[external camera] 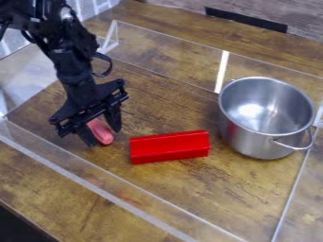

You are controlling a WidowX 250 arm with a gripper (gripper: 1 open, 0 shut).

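Observation:
My black gripper (98, 121) is low over the wooden table at left, its fingers around or just above a small pink-red object (101, 133); whether it grips the object cannot be told. A red rectangular block (169, 146) lies to the right of the gripper. A steel pot (263, 121) with a side handle stands further right.
Clear low walls border the wooden work area (171, 90). The front and back of the area are free. A wooden backboard runs along the top right.

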